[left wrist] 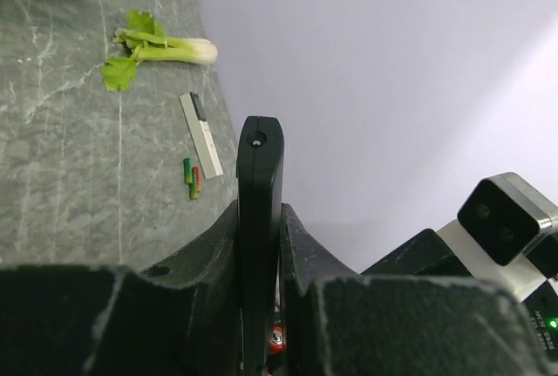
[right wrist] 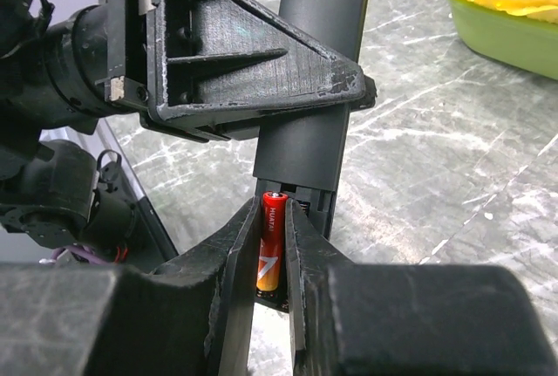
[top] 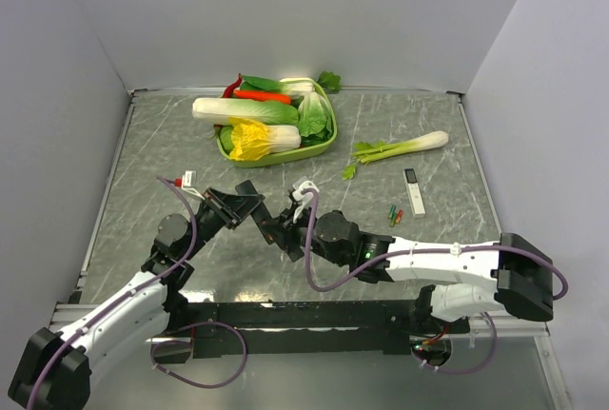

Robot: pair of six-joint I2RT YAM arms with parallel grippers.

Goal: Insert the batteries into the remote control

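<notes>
The black remote point(top: 249, 196) is held upright at centre by my left gripper point(top: 249, 203), whose fingers are shut on it in the left wrist view. Its battery bay faces my right gripper, which is shut on a red-orange battery point(right wrist: 271, 232) at the bay, partly hidden by the fingertips; whether it is seated I cannot tell. Loose green batteries point(left wrist: 188, 171) and a red battery point(left wrist: 197, 180) lie on the table beside a white remote point(top: 414, 193).
A green basket of vegetables point(top: 285, 157) stands at the back. A celery stalk point(top: 419, 143) lies at the back right. Grey marble table point(top: 143, 172) is clear at the left.
</notes>
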